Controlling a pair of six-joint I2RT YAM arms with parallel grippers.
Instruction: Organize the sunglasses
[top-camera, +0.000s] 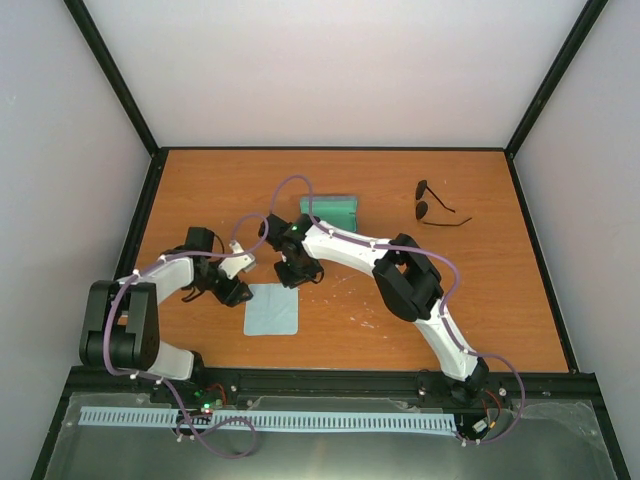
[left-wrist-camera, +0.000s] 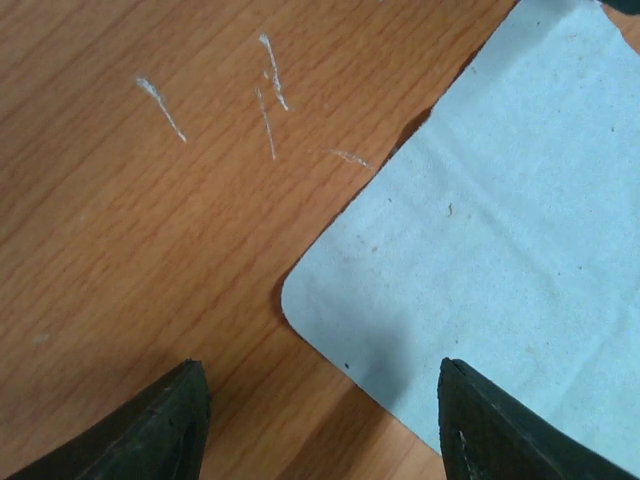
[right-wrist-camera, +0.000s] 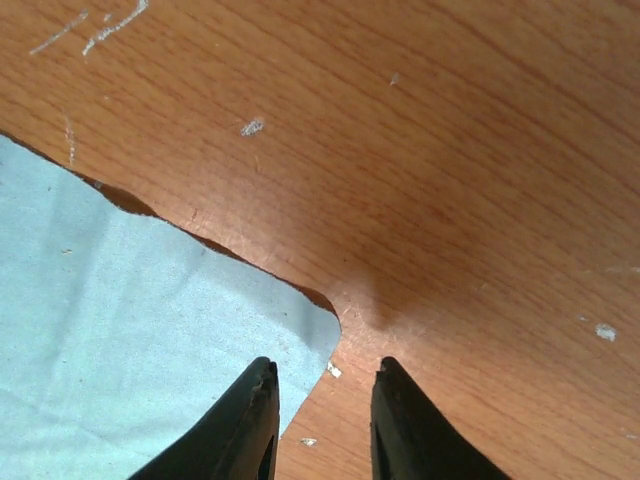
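The pale blue cloth (top-camera: 270, 312) lies flat on the wooden table between my grippers. My left gripper stands open by the cloth's left side, its corner between and beyond the fingers in the left wrist view. My right gripper is part open near another corner, above the cloth's edge, nothing held. Dark sunglasses (top-camera: 422, 210) lie with temples unfolded at the right back of the table. A green case (top-camera: 329, 207) sits at the back centre, partly behind the right arm.
The right half of the table's front (top-camera: 510, 310) is clear. Purple cables arc over both arms. A dark frame and walls surround the table.
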